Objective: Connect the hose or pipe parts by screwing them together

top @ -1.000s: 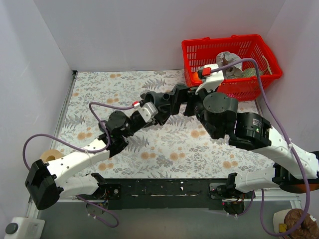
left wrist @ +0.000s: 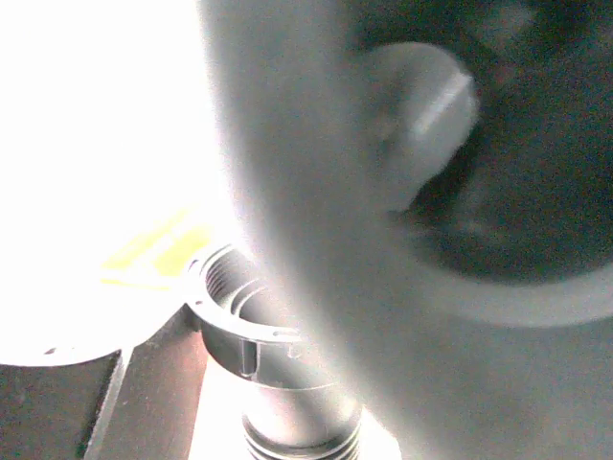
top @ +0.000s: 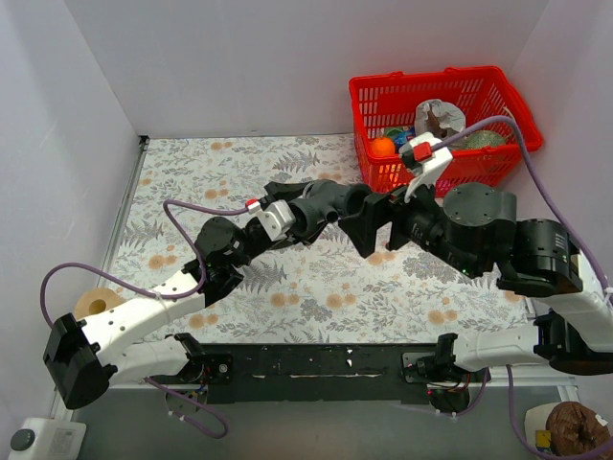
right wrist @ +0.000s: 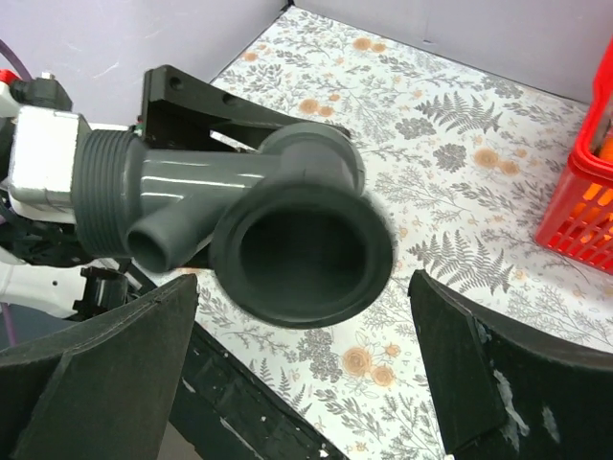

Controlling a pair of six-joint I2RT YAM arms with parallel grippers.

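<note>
A dark grey branched pipe fitting with a wide open socket is loose up against my left gripper (top: 292, 220), which is shut on a separate threaded pipe piece; the branched fitting's flange and dark inside fill much of the left wrist view, blurred. My right gripper stands open, its two dark fingers either side below the fitting's socket, nothing between them. From above, it sits just right of the fitting. A ribbed threaded part (left wrist: 287, 393) shows low in the left wrist view.
A red basket (top: 450, 86) with assorted items stands at the back right, behind the arms. The flowered mat (top: 172, 172) is clear around them. A tape roll (top: 96, 302) lies at the left edge, by the left arm.
The left gripper and fitting are nearly where they were.
</note>
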